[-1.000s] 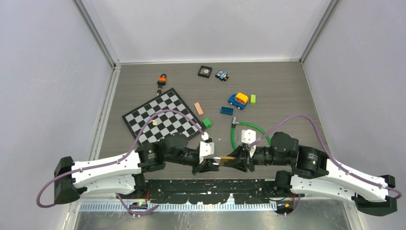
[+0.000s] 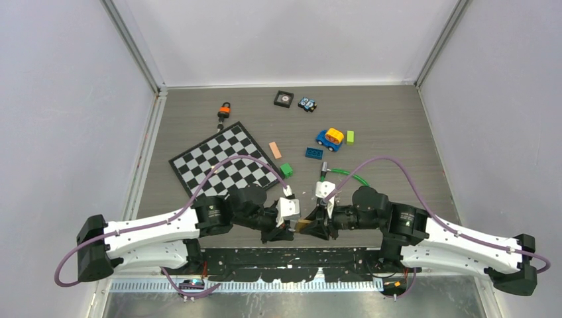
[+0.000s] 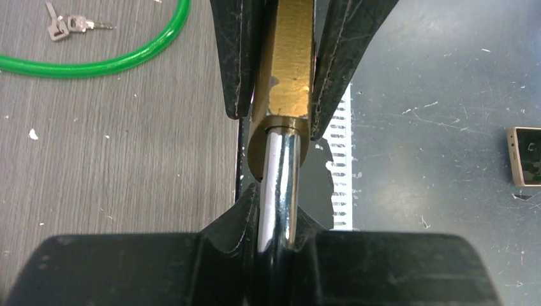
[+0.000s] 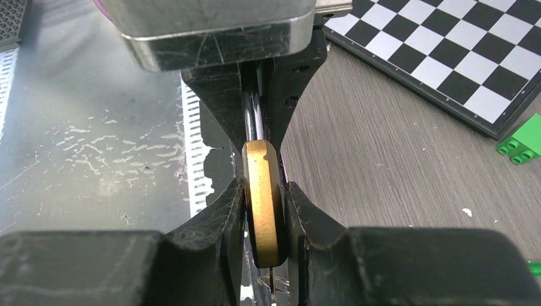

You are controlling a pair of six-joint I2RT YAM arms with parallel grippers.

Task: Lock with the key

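A brass padlock body (image 4: 261,197) is between the fingertips of my right gripper, which is shut on it. The steel shackle (image 3: 279,185) runs from the body's end into my left gripper, shut on it. The two grippers face each other closely at the front edge in the top view. A pair of small keys (image 3: 70,22) lies on the wooden table in the left wrist view.
A green hose (image 2: 351,175), chessboard (image 2: 225,162), green block (image 2: 286,170) and toy car (image 2: 329,139) lie beyond the arms. The table's back right is mostly clear.
My right gripper has moved left toward the left one, bringing the brass body closer to it. The left gripper has shifted only slightly.
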